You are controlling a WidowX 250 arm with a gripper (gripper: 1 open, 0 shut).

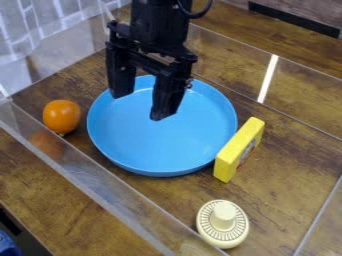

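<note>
A black gripper [147, 85] reaches down from the top of the camera view over a blue round tray [154, 140], its two dark fingers wide apart, open, with nothing seen between them. The tray looks empty. Left of the tray sits an orange ball-like object [62, 115]. At the tray's right edge stands a yellow block [238, 148] with a printed side. Toward the bottom right is a cream round object [223, 225] with a knob on top.
The wooden table [290, 100] is mostly clear on the right and at the back. A clear plastic strip or edge runs diagonally along the lower left, with another at the upper left.
</note>
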